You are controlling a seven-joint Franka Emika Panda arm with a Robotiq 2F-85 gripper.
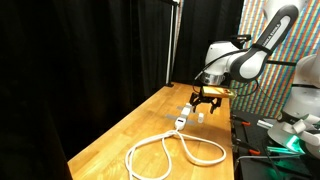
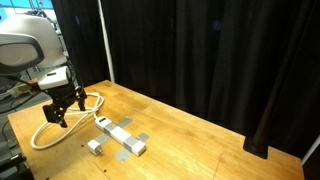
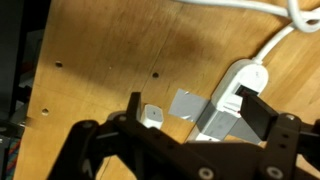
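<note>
A white power strip [image 2: 121,135] lies on the wooden table, held near grey tape patches. Its white cord [image 1: 131,160] loops across the tabletop. Beside the strip sits a small white block [image 2: 95,146], apart from it. My gripper [image 1: 205,106] hangs open above the table near the block, with nothing between its fingers. In the wrist view, the block [image 3: 152,116] shows close to the left finger, while the strip [image 3: 240,78] passes beneath the right finger, which hides part of it.
Grey tape [image 3: 187,104] lies flat between block and strip. Black curtains [image 2: 210,60] hang behind the table. Much of the tabletop [image 2: 220,150] away from the strip is bare. Dark gear [image 1: 270,135] stands beside the table near the arm's base.
</note>
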